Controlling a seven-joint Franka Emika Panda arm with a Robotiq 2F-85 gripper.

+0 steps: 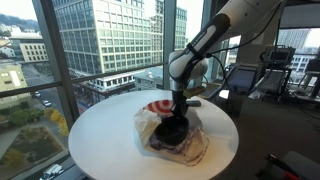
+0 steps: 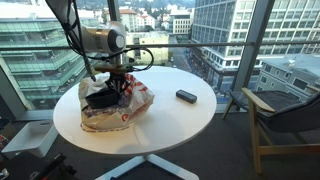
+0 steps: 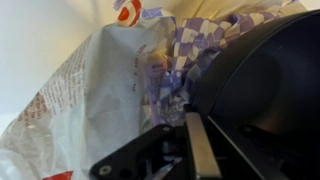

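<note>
A black bowl (image 1: pixel 172 131) is held over the crumpled plastic bag (image 1: pixel 146 124), which lies on the round white table. My gripper (image 1: pixel 180 107) is shut on the bowl's rim at its far side. In exterior view 2, the bowl (image 2: pixel 102 99) is tilted above the spread bag (image 2: pixel 132 110). The wrist view has the dark bowl (image 3: pixel 270 75) filling the right side, close against my gripper fingers (image 3: pixel 203 150). White plastic bag (image 3: pixel 105 90) and checkered cloth (image 3: pixel 197 42) show beneath. Whether the bowl touches the bag, I cannot tell.
A small dark block (image 2: pixel 186 96) rests on the table apart from the bag. The white table (image 1: pixel 95 135) is clear to the left in exterior view 1. A wooden chair (image 2: pixel 270 118) stands beyond the table's edge.
</note>
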